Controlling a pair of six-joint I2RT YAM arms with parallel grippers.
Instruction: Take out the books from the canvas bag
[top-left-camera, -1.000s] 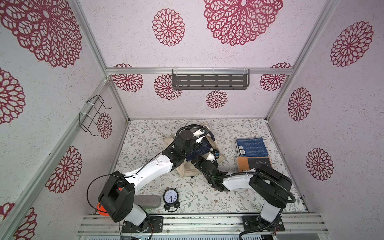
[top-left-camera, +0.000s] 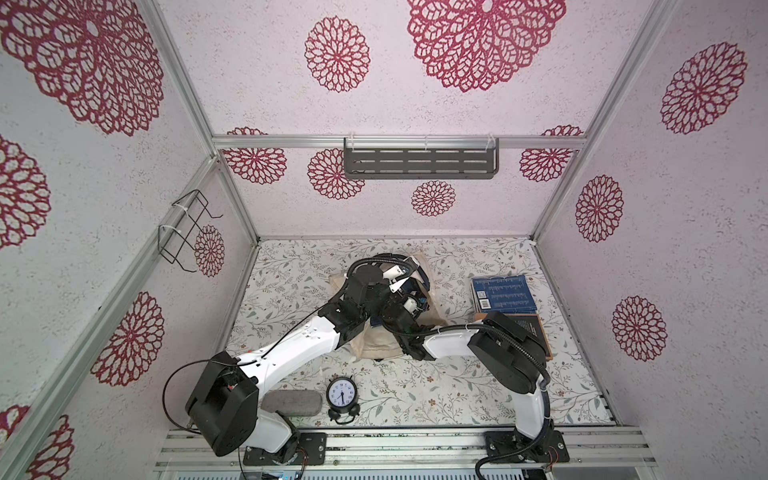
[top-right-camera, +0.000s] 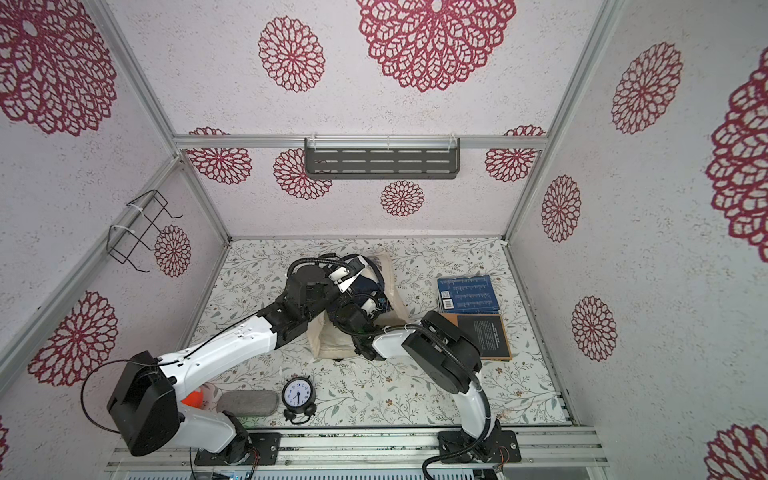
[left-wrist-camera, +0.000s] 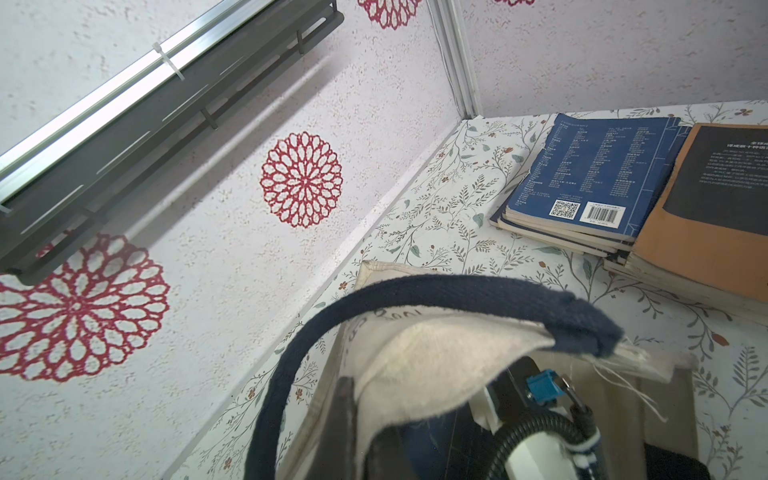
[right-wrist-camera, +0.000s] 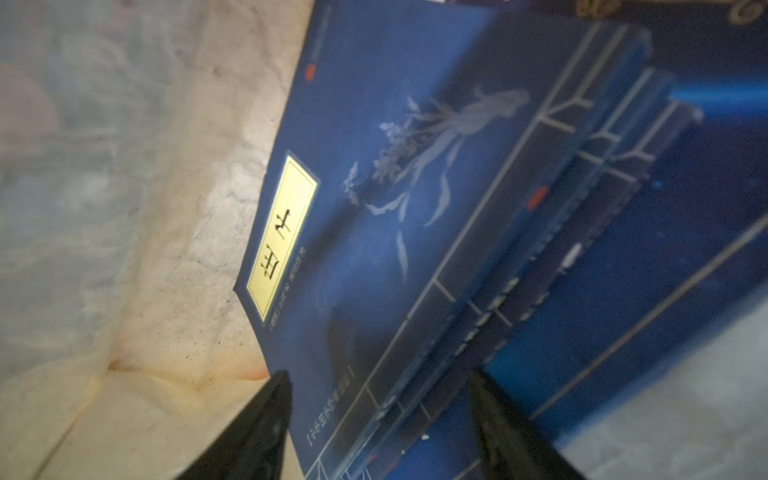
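Observation:
The cream canvas bag (top-right-camera: 324, 342) with navy straps lies mid-table under both arms. My left gripper (top-left-camera: 393, 281) is at its top edge; in the left wrist view a dark strap (left-wrist-camera: 448, 292) and canvas edge fill the lower middle, and its fingers look shut, with the bag's canvas edge pinched between them. My right gripper is inside the bag, fingers apart over stacked blue thread-bound books (right-wrist-camera: 384, 240), the top one with a yellow title label. Nothing is held between those fingers.
Blue books (top-left-camera: 502, 293) and an orange-black book (top-right-camera: 480, 336) lie at the right. A clock (top-left-camera: 341, 393) and grey case (top-left-camera: 292, 402) sit at the front left. A shelf (top-left-camera: 421, 164) hangs on the back wall.
My right arm has moved back and left, deeper into the bag. My left arm has shifted slightly to the front with the bag's top.

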